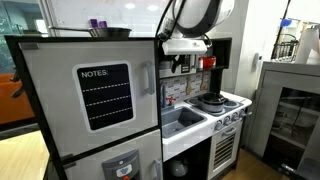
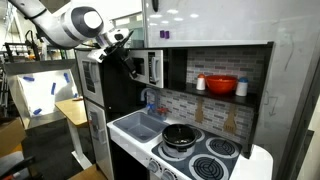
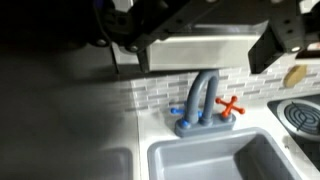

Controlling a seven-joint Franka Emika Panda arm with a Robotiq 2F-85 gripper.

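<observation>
My gripper (image 2: pixel 131 68) hangs in front of the upper cabinet of a toy kitchen, near the white microwave (image 2: pixel 151 66). In the wrist view its dark fingers (image 3: pixel 140 50) stand wide apart, the gripper open. No object is held between them; a pale flat panel (image 3: pixel 205 52) shows behind the gap. Below that panel are the grey faucet (image 3: pixel 203 100) with red and blue handles and the sink (image 3: pixel 215 155). In the first exterior view the white arm (image 1: pixel 198 18) hides much of the microwave.
A grey fridge (image 1: pixel 100 85) with a notes panel stands left of the sink. A black pan (image 2: pixel 180 136) sits on the stove. The shelf holds a red bowl (image 2: pixel 222 84) and a white, red-lidded jar (image 2: pixel 201 82). A dark pan rests atop the fridge.
</observation>
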